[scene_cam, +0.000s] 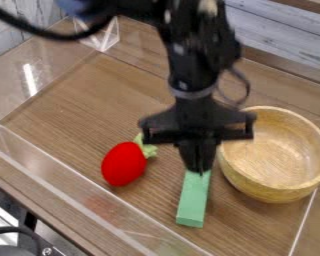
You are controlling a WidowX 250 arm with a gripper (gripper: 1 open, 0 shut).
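The black gripper [195,145] is raised above a mint green block [192,205], which lies flat on the wooden table. The gripper's fingertips are blurred, and whether anything is between them cannot be told. To the block's left sits a red object [123,164] with a smaller pale green piece [145,143] behind it, partly hidden. A wooden bowl [276,170] stands to the right of the block.
The table [69,120] is clear at the back left. Raised edges and a clear corner piece line the back and left sides.
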